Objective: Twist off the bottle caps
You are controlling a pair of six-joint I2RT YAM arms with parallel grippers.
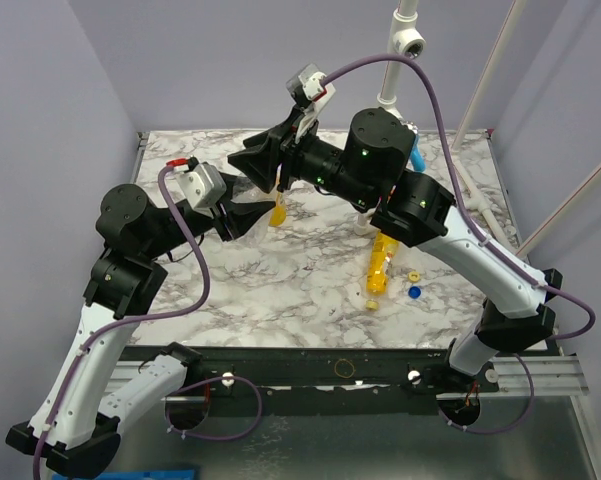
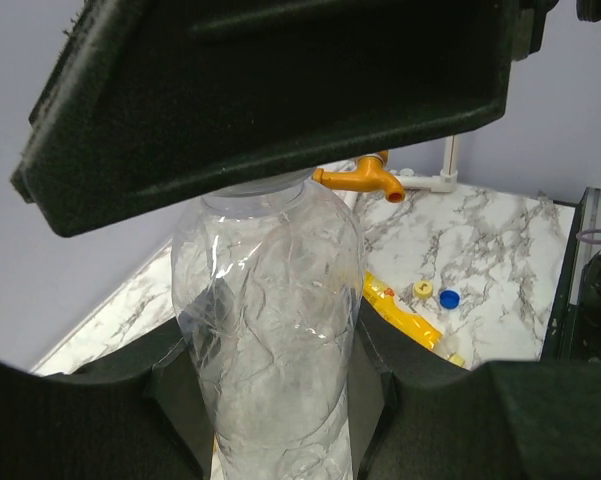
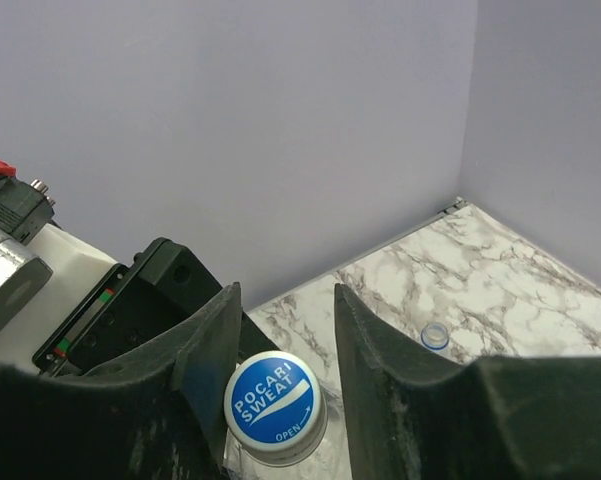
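Observation:
A clear plastic bottle point(image 2: 270, 320) stands upright between the fingers of my left gripper, which is shut on it. The bottle's blue-topped white cap point(image 3: 273, 405) shows in the right wrist view, with "POCARI SWEAT" printed on its face. My right gripper is part open around the cap. There the cap sits close to the left finger point(image 3: 208, 360), and a gap separates it from the right finger point(image 3: 365, 370). From the left wrist view, the dark right gripper covers the bottle's top. Both grippers meet over the left-middle table in the top view.
A yellow bottle point(image 1: 381, 264) lies on the marble table point(image 1: 290, 300). Near it are a loose yellow cap point(image 1: 414, 276) and a blue cap point(image 1: 414, 292). White pipes with an orange tap point(image 2: 365, 179) stand beyond. The table's front middle is clear.

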